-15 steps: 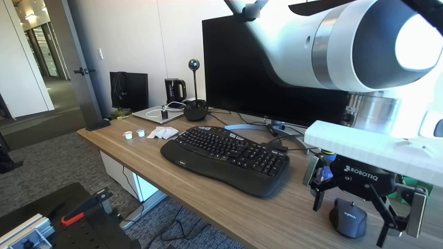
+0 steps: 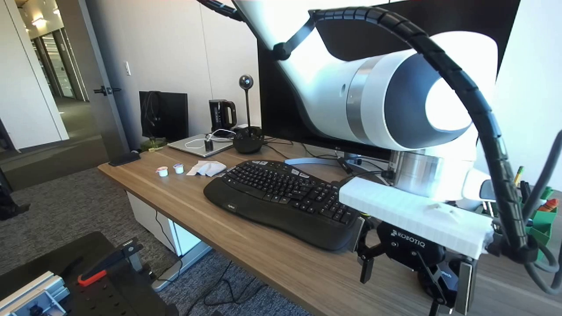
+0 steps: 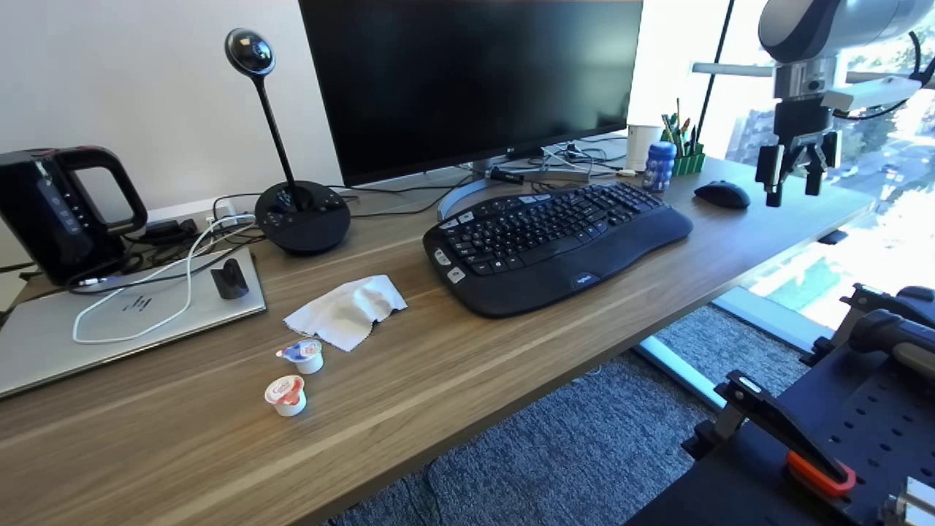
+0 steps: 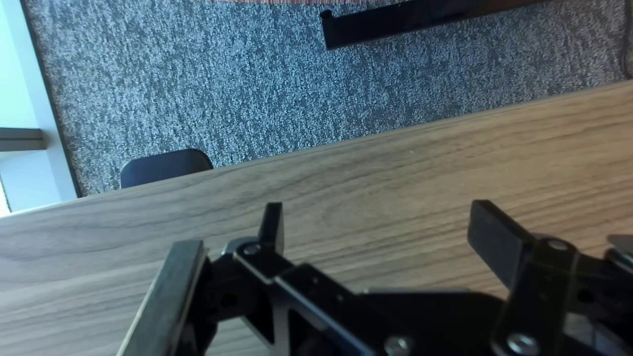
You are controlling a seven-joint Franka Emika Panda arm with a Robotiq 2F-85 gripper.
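My gripper stands open over bare wood of the desk in the wrist view, with nothing between its fingers. In the second exterior view the gripper (image 3: 793, 197) hangs above the desk's right end, to the right of the dark mouse (image 3: 724, 194). The first exterior view has the gripper (image 2: 400, 292) partly in front of the mouse (image 2: 445, 278). A black keyboard (image 3: 561, 245) lies along the middle of the desk. A white cloth (image 3: 346, 308) lies crumpled to its left, near two small creamer cups, one purple-lidded (image 3: 303, 354) and one orange-lidded (image 3: 286, 395).
Behind the keyboard stand a large monitor (image 3: 473, 79), a blue bottle (image 3: 659, 166) and a green pen holder (image 3: 689, 162). At the left are a webcam stand (image 3: 302, 219), a laptop (image 3: 131, 324) and a black kettle (image 3: 61, 215). The desk's front strip is clear.
In the first exterior view the arm and open gripper have moved left and slightly lower, toward the keyboard's right end. The desk items appear unmoved.
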